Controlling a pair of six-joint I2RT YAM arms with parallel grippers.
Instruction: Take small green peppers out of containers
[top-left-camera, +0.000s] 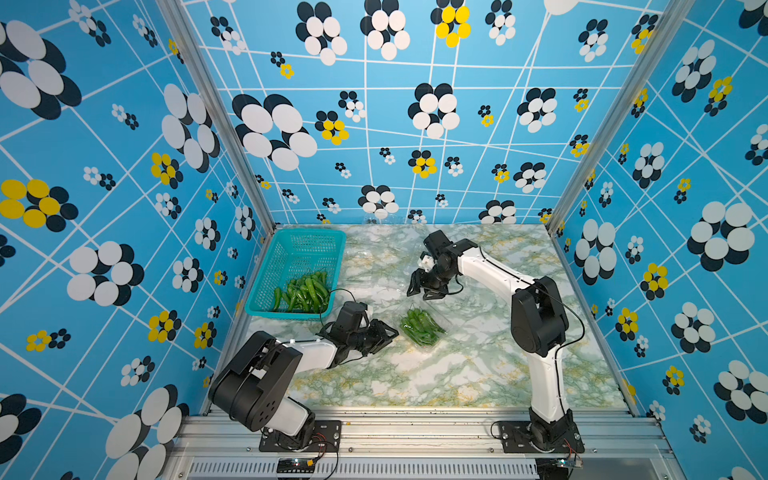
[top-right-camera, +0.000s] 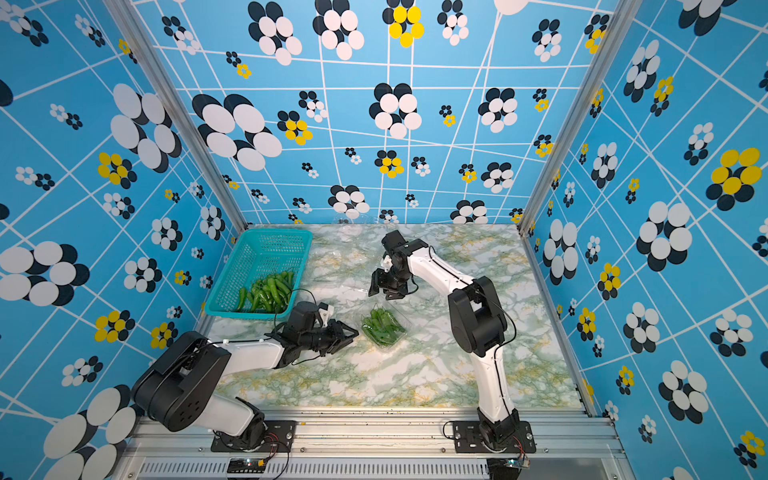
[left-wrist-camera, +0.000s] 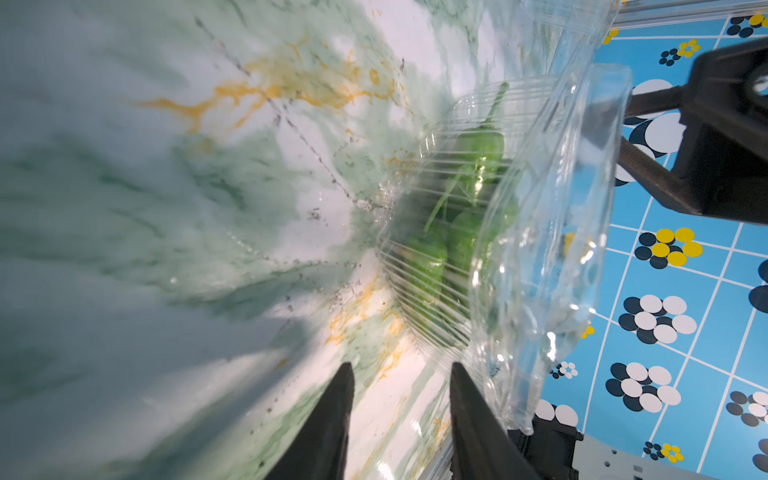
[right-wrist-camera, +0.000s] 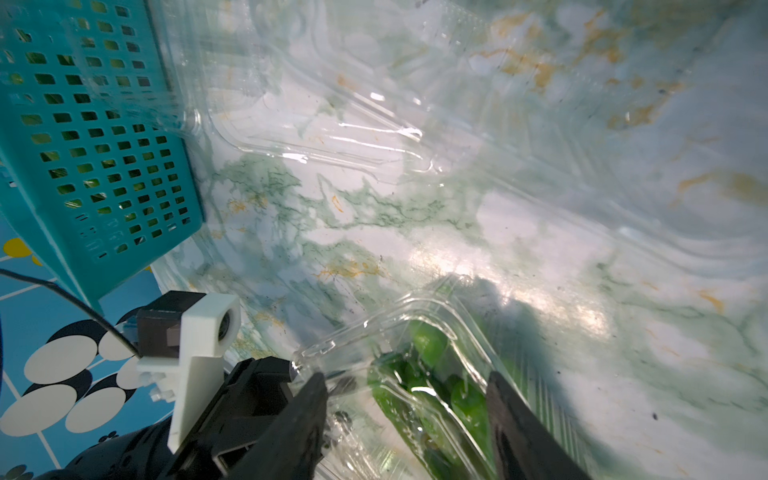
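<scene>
A clear plastic container (top-left-camera: 421, 326) of small green peppers stands on the marble table between my grippers; the left wrist view shows peppers (left-wrist-camera: 480, 160) through its ridged side. My left gripper (top-left-camera: 384, 336) is just left of the container, fingers part open, nothing seen between them. My right gripper (top-left-camera: 417, 284) hangs over the container's far side; in the right wrist view its parted fingers (right-wrist-camera: 512, 416) frame the container's rim, with peppers (right-wrist-camera: 432, 344) inside. Whether they touch it is unclear.
A turquoise basket (top-left-camera: 336, 248) holding many peppers stands at the back left. Clear empty plastic containers or lids (right-wrist-camera: 336, 128) lie behind the pepper container, beside the basket. The table's right side and front are mostly free.
</scene>
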